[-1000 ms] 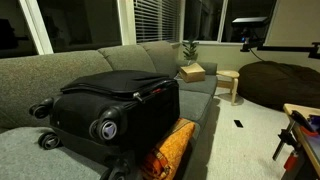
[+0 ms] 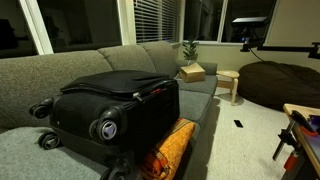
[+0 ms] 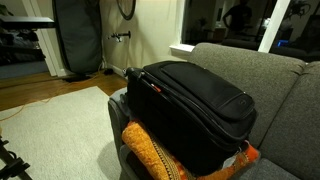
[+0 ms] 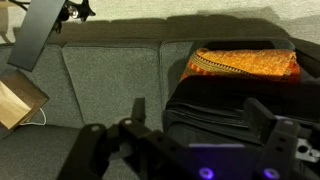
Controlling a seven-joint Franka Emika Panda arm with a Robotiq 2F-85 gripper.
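Note:
In the wrist view my gripper hangs above a grey sofa (image 4: pixel 112 80). Its two dark fingers (image 4: pixel 138 109) stand wide apart, and no object shows gripped between them. Below it lies a black suitcase (image 4: pixel 210 101), partly hidden behind the gripper. The exterior views show this suitcase (image 2: pixel 112 108) lying on its side on the sofa, wheels toward the first exterior camera. An orange patterned cloth (image 2: pixel 174 150) sticks out from under the suitcase, along the seat's front side. I cannot make out the gripper in either exterior view.
Farther along the sofa sits a cardboard box (image 2: pixel 192 73), near a plant (image 2: pixel 190 49) and a small round wooden table (image 2: pixel 228 82). A dark beanbag (image 2: pixel 280 84) rests at the back right. Pale carpet (image 2: pixel 240 145) lies mostly clear, apart from a small dark object (image 2: pixel 238 124).

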